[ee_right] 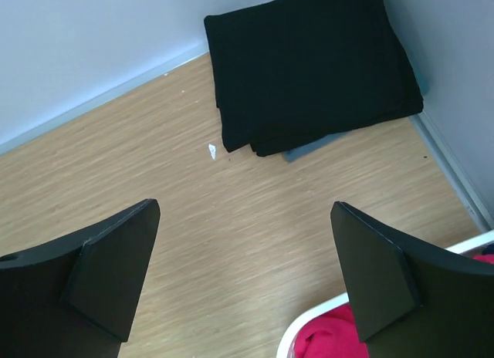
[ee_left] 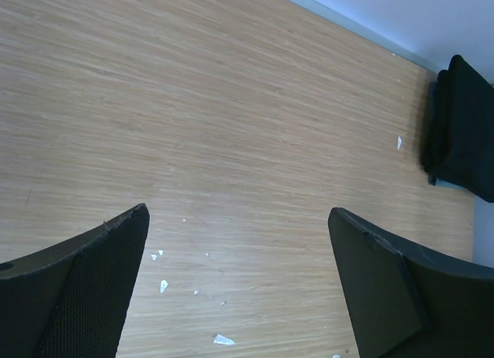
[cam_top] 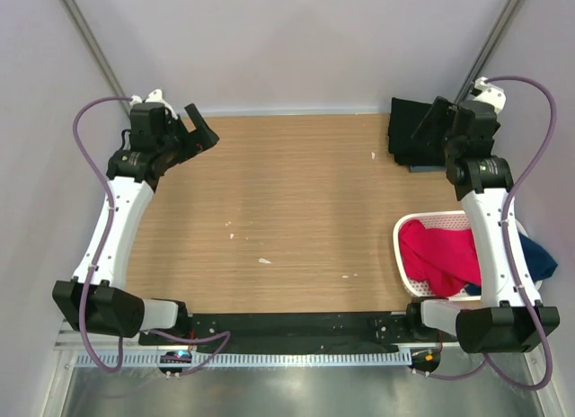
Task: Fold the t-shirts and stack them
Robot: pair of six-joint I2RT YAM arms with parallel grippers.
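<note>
A folded black shirt (ee_right: 309,72) lies in the far right corner, on top of a blue-grey folded one (ee_right: 312,145) whose edge peeks out beneath. Crumpled in the white basket (cam_top: 402,264) at the front right are a red shirt (cam_top: 438,257) and a dark blue one (cam_top: 537,257). Over the far left of the table hangs my left gripper (cam_top: 203,129), open and empty. My right gripper is open too, above the table between the stack and the basket, with bare wood and a bit of the basket's rim and the red shirt showing between its fingers.
The wooden table (cam_top: 269,201) is clear across its middle and left, apart from small white scraps (cam_top: 264,261). Walls rise behind the table and along its sides, and the stack sits close to the back right corner.
</note>
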